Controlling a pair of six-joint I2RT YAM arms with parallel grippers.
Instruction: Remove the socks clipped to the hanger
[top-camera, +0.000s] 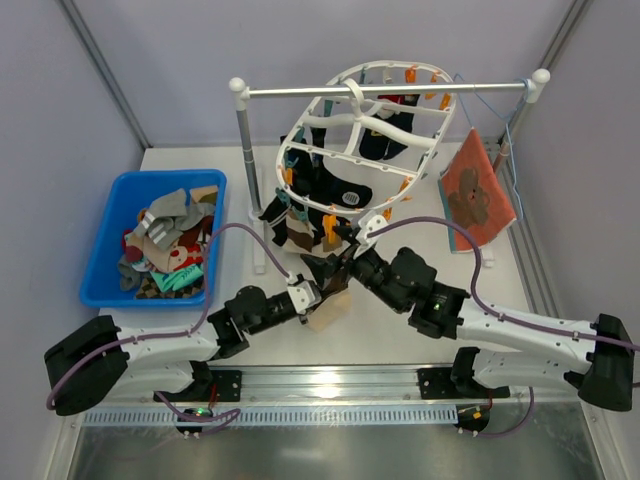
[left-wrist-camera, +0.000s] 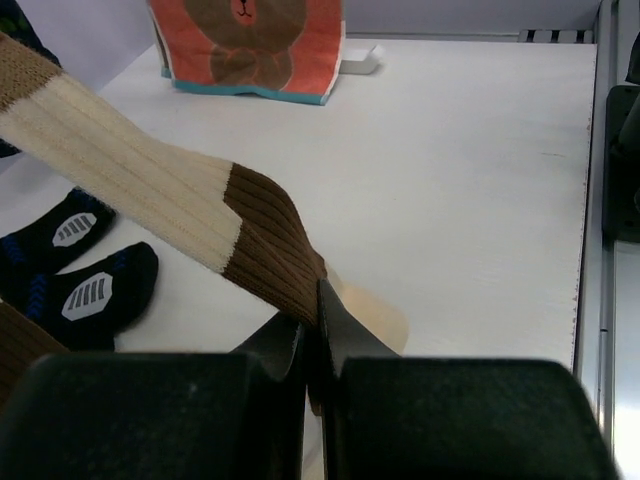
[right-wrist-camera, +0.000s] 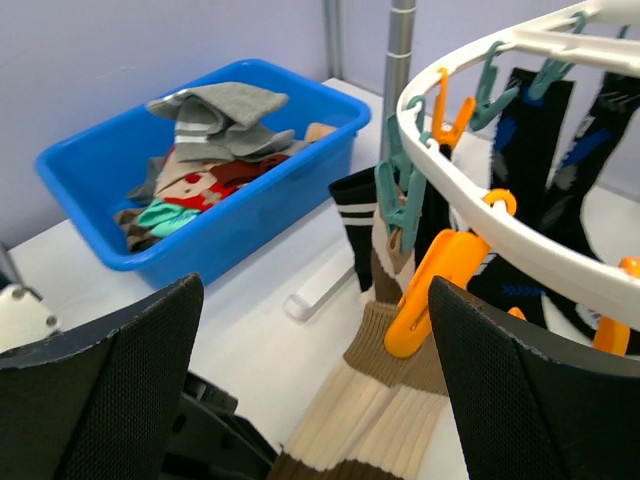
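Observation:
A brown-and-cream striped sock (left-wrist-camera: 150, 170) stretches from the hanger down to my left gripper, which is shut on its end. In the right wrist view, an orange clip (right-wrist-camera: 438, 290) on the hanger's white rim (right-wrist-camera: 530, 240) grips the upper end of this sock (right-wrist-camera: 365, 400). My right gripper stands open, its right finger close beside the orange clip and partly overlapping it in view. Whether that finger touches the clip, I cannot tell. Other dark socks (top-camera: 340, 190) hang from the round white hanger (top-camera: 350, 155).
At the left, a blue bin (top-camera: 110, 250) holds a pile of socks. An orange cloth with a bear (top-camera: 475, 195) hangs at the right. The metal stand's post (top-camera: 248, 150) rises left of the hanger. Bare white table (top-camera: 400, 340) lies in front.

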